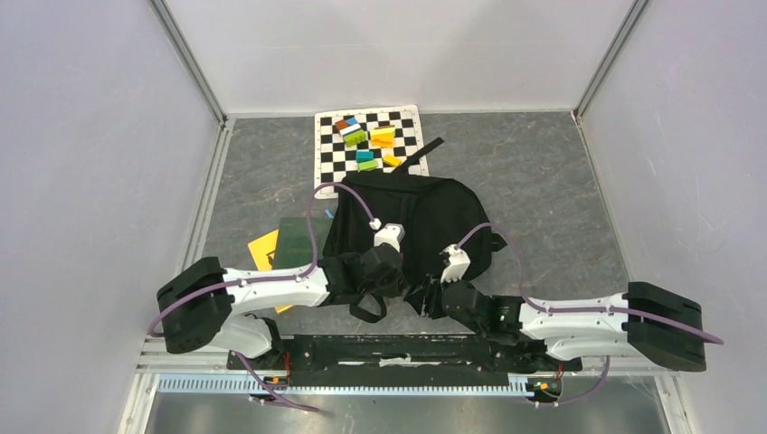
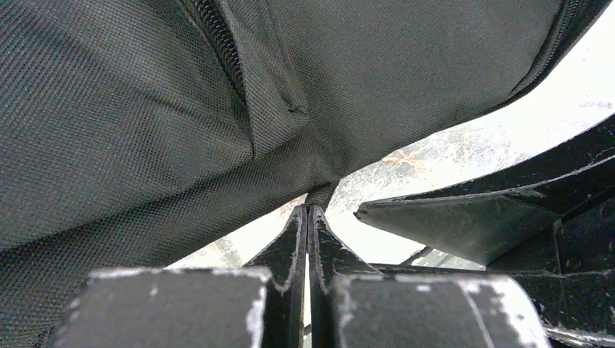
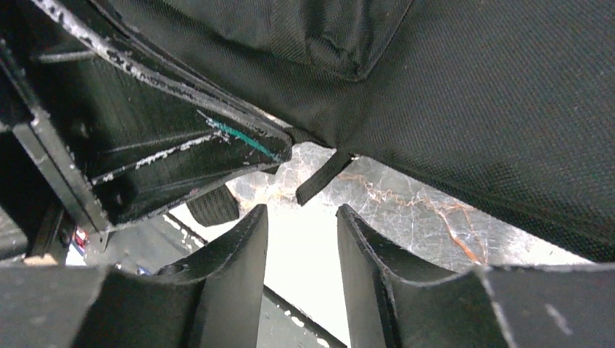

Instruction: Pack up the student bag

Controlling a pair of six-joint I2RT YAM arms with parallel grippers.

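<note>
The black bag (image 1: 443,217) lies flat in the middle of the floor, its zipper and fabric filling much of both wrist views. My left gripper is shut at the bag's near edge, by a short black tab; whether it pinches any of it I cannot tell. My right gripper stands part open at the bag's near side, with a dark strap end (image 3: 323,177) just beyond its fingertips and nothing seen held. The two grippers are close together.
A checkered board (image 1: 326,145) with colored blocks lies behind the bag. A green board (image 1: 294,240) and a yellow item (image 1: 260,249) lie to the left. The floor at the right is clear.
</note>
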